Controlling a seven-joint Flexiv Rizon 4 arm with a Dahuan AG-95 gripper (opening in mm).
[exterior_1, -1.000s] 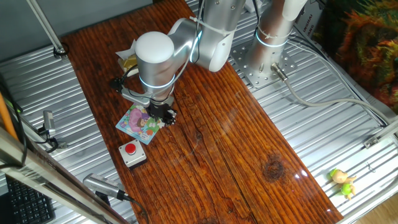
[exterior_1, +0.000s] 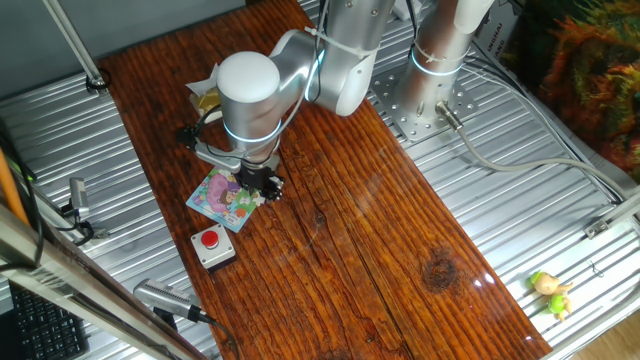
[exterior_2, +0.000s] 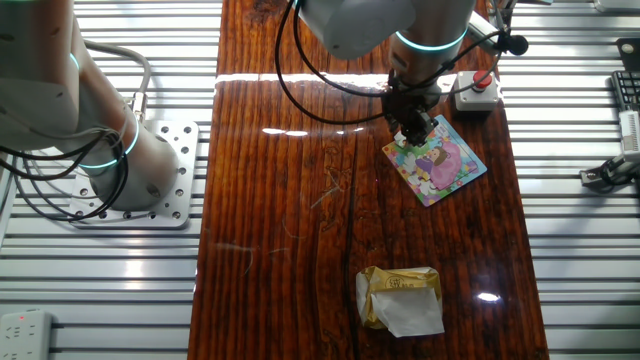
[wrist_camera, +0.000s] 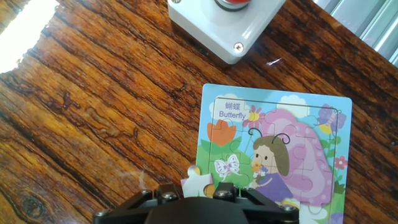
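Note:
A square butterfly puzzle (wrist_camera: 273, 149) lies flat on the table, most of its picture showing in the wrist view. One pale puzzle piece (wrist_camera: 197, 183) with a rounded knob overlaps the board's lower left edge, at an angle to it. My gripper is low over that edge, its dark fingertips on either side of the piece. Whether they press on it or stand slightly apart is not clear. Exterior view 2 has the gripper (exterior_2: 412, 128) at the puzzle's (exterior_2: 438, 165) corner, with a small white bit beside the fingers. The gripper body hides the board's bottom left part.
A white box with a red button (exterior_1: 212, 245) stands near the puzzle, close to the table edge. A crumpled gold and white packet (exterior_2: 402, 300) lies on the puzzle's other side. Broad stretches of the wooden table (exterior_1: 360, 250) are bare.

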